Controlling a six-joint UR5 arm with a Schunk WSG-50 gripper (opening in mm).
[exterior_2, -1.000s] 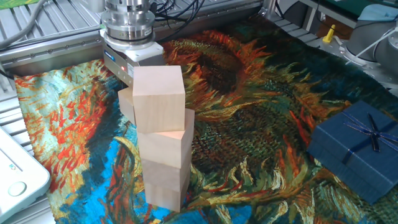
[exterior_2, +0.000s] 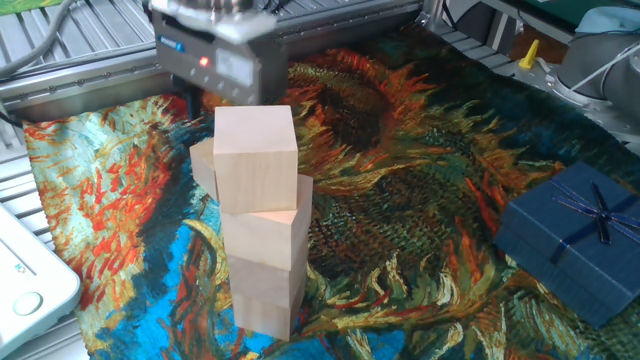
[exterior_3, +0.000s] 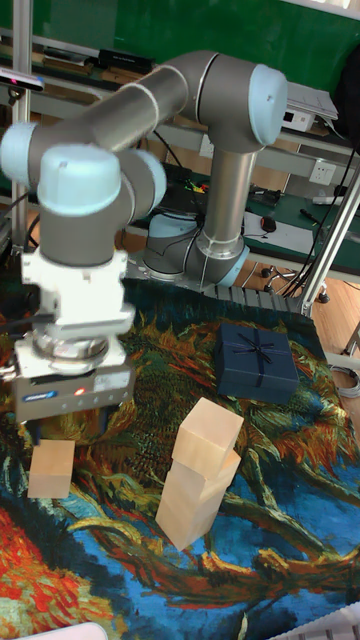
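Observation:
Pale wooden blocks form a stack (exterior_2: 255, 235), its top block (exterior_2: 256, 160) turned a little against those below. In exterior view 3 the same stack (exterior_3: 197, 480) stands right of my gripper (exterior_3: 70, 427). The gripper is open above a lone wooden block (exterior_3: 51, 469), with clear air between its fingers. That lone block (exterior_2: 204, 168) lies on the cloth and is mostly hidden behind the stack in exterior view 2. One dark finger (exterior_2: 192, 102) shows there under the blurred gripper body; the other is hard to make out.
A dark blue gift box (exterior_3: 256, 363) with a ribbon sits on the patterned cloth (exterior_2: 400, 220), near the arm's base. A white device (exterior_2: 30, 280) stands at the left edge in exterior view 2. Cloth between stack and box is free.
The gripper stood low behind the stack and has now risen, blurred by motion, leaving the lone block where it was. The stack and the box have not moved.

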